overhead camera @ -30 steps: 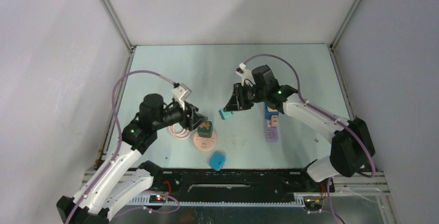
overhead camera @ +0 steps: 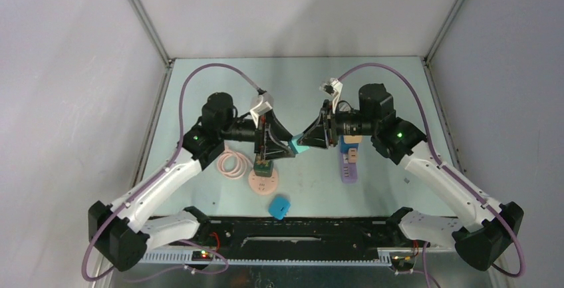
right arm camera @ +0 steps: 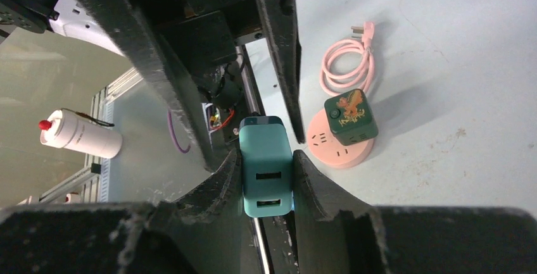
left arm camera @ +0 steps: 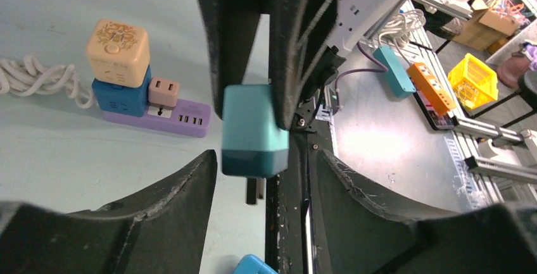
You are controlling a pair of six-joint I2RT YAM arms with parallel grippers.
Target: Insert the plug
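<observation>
A teal plug (overhead camera: 298, 143) is held in my right gripper near the middle, its two slots facing that wrist camera; in the left wrist view its prongs (left arm camera: 252, 191) point downward. My left gripper is open around the plug's lower end, its fingers apart from it on both sides. The pink round socket (right arm camera: 335, 155) lies below, with a green cube adapter (right arm camera: 350, 116) on it.
A purple power strip (overhead camera: 348, 171) with blue, tan and pink adapters lies at right. A pink coiled cable (overhead camera: 228, 165) lies left of the socket, a blue block (overhead camera: 279, 206) near the front edge.
Both arms have come together over the table's middle: my left gripper moved up and right to the plug, and my right gripper moved rightward with the plug.
</observation>
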